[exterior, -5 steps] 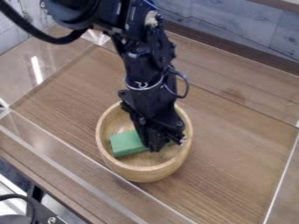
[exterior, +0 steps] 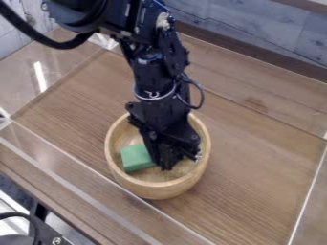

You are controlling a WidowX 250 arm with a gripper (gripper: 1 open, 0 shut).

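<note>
My black gripper (exterior: 170, 153) reaches down from the top into a round light wooden bowl (exterior: 179, 186) at the middle of the view. A green block (exterior: 134, 158) lies in the left part of the bowl, beside the gripper's fingers. The fingers are dark and overlap one another, so I cannot tell whether they are open or shut or what lies between them.
The wooden table (exterior: 255, 134) is clear around the bowl to the left, right and back. Grey plank-patterned walls (exterior: 269, 29) stand at the back. A dark cable lies at the lower left corner.
The gripper's fingertips have shifted very slightly within the bowl. The bowl and green block look almost unmoved.
</note>
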